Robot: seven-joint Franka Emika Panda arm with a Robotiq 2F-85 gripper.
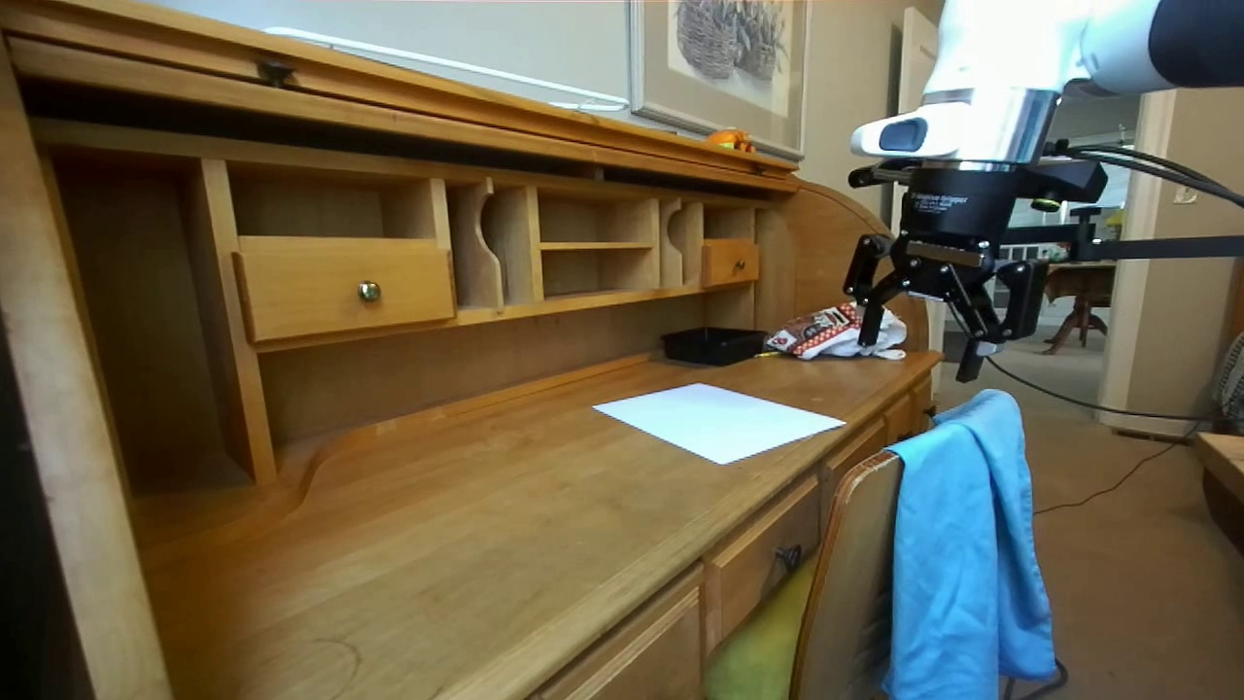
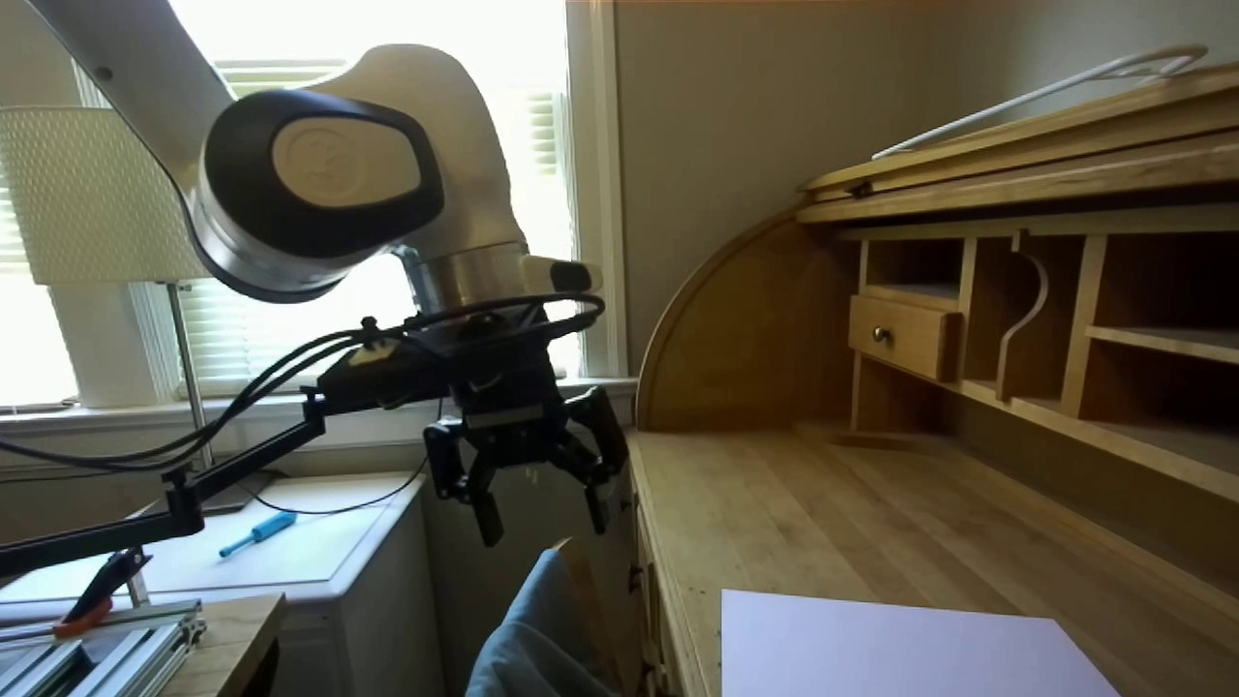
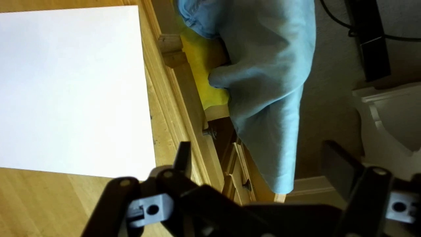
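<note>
My gripper [image 1: 918, 346] hangs in the air beyond the chair in exterior view 1, fingers spread and empty. In exterior view 2 the open gripper [image 2: 545, 519] is left of the desk's front edge, above the chair. A light blue cloth [image 1: 963, 525] is draped over the back of the wooden chair [image 1: 842, 560]. Seen from the wrist, that cloth [image 3: 272, 79] hangs below and ahead of the gripper, its lower tip between the two fingers in the picture but apart from them. A white sheet [image 1: 719, 422] lies flat on the desk [image 1: 466, 525].
A black tray [image 1: 713, 345] and a crumpled red-and-white bag [image 1: 840, 332] sit at the desk's far end. Cubbies and small drawers [image 1: 344, 290] line its back. A blue screwdriver [image 2: 261, 532] lies on a white cabinet. Most of the desktop is bare.
</note>
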